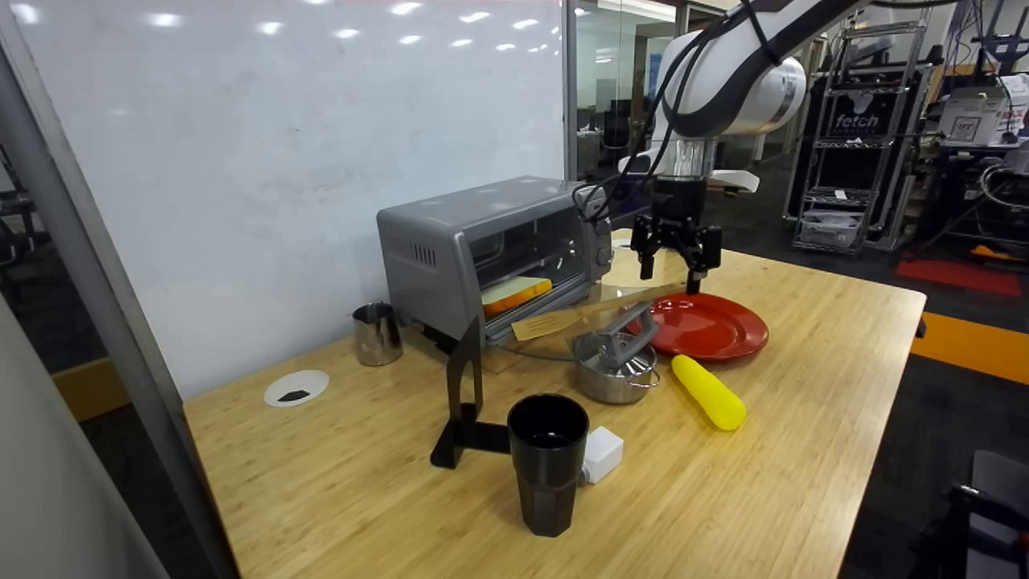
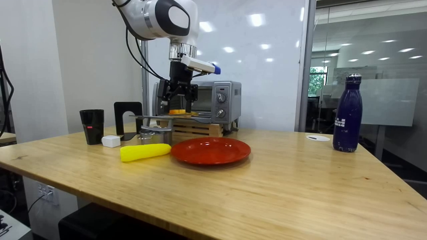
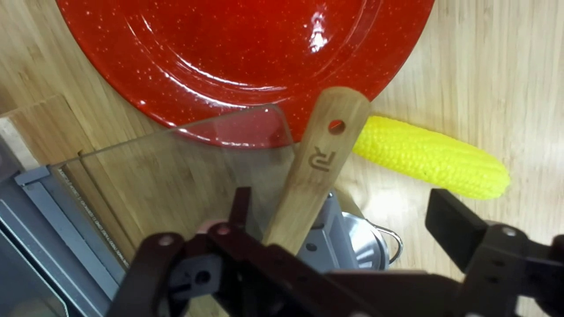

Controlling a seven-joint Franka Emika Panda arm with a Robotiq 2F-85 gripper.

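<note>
My gripper is open above the table, with a wide gap between its fingers. A wooden spatula [image 3: 317,164] passes at a slant beneath it, handle end over the rim of the red plate [image 3: 254,53]. Its slotted blade [image 1: 542,324] points left in exterior view 1, by the oven's lowered glass door [image 3: 174,174]. The toaster oven [image 1: 463,232] is open, and a bread slice [image 1: 516,293] lies inside. Below the spatula stands a steel pot [image 1: 615,376] with the oven door's grey handle over it. In the wrist view my gripper hides the spatula's lower part.
A yellow corn cob [image 1: 710,392] lies beside the plate and pot. Toward the front in exterior view 1 are a black cup [image 1: 547,463], a white block [image 1: 604,453] and a black stand [image 1: 465,405]. A blue bottle [image 2: 347,114] stands on the right in exterior view 2. A white disc lies beside it.
</note>
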